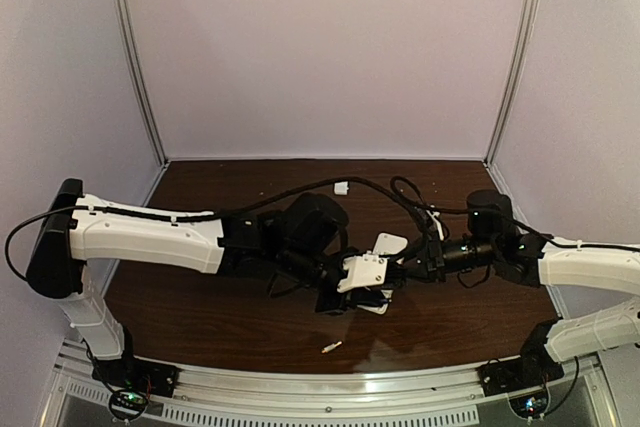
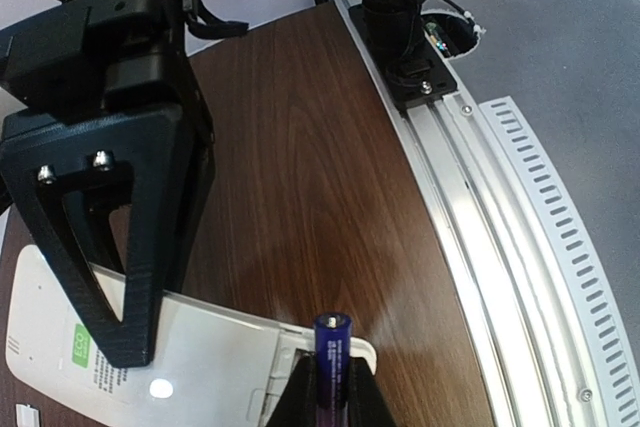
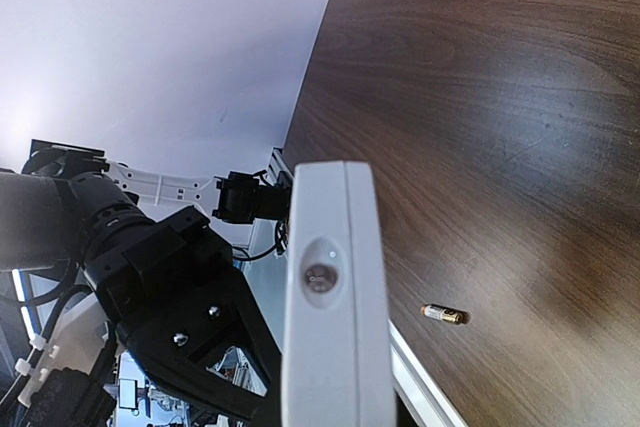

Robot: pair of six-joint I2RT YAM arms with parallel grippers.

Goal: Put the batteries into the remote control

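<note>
The white remote is held by my right gripper (image 1: 425, 262), which is shut on it; in the right wrist view its narrow side (image 3: 335, 347) fills the lower middle. The left wrist view shows its back with the battery compartment at the right end. A blue battery (image 2: 332, 352) stands upright between the fingers of my left gripper (image 1: 370, 292), shut on it, just in front of that compartment; whether it touches is unclear. A loose battery (image 3: 444, 314) lies on the table (image 1: 200, 317), also near the front in the top view.
A small white piece (image 1: 341, 188), probably the battery cover, lies at the back middle of the table. The metal rail (image 1: 330, 377) runs along the front edge. Both arms crowd the centre; the back and left table are mostly clear.
</note>
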